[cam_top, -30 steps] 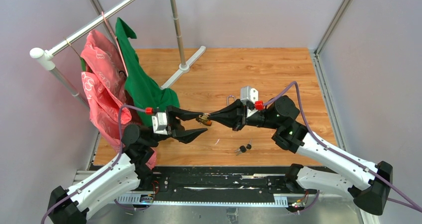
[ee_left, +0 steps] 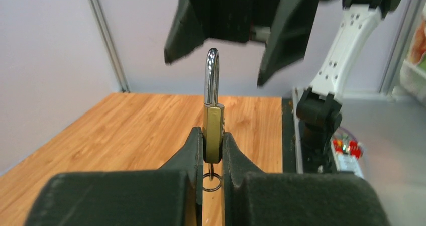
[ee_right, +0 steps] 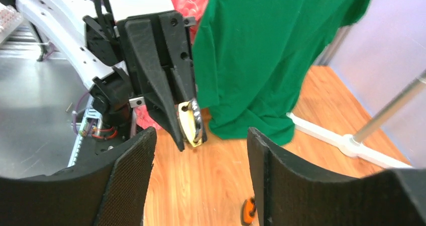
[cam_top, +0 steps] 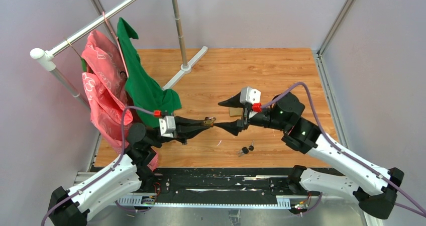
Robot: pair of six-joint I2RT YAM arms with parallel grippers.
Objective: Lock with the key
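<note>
A small brass padlock (cam_top: 209,120) (ee_left: 213,133) is pinched upright in my left gripper, which is shut on its body. Its steel shackle (ee_left: 211,73) points upward in the left wrist view. Below the body a thin metal piece with a ring (ee_left: 211,183) shows; whether it is seated in the lock I cannot tell. My right gripper (cam_top: 219,114) stands open around the shackle side, its fingers apart and nothing between them. The right wrist view shows the padlock (ee_right: 187,123) in the left fingertips. Two dark-headed keys (cam_top: 244,150) lie on the table.
On the table between the right fingers in the top view shows a larger tan padlock (cam_top: 235,112). An orange-and-black object (ee_right: 248,211) lies below the grippers. Pink and green cloths (cam_top: 145,85) hang on a rack at left. The table's far right is clear.
My left gripper, open a second ago, has closed on the padlock. The right gripper, then shut at the padlock, has opened.
</note>
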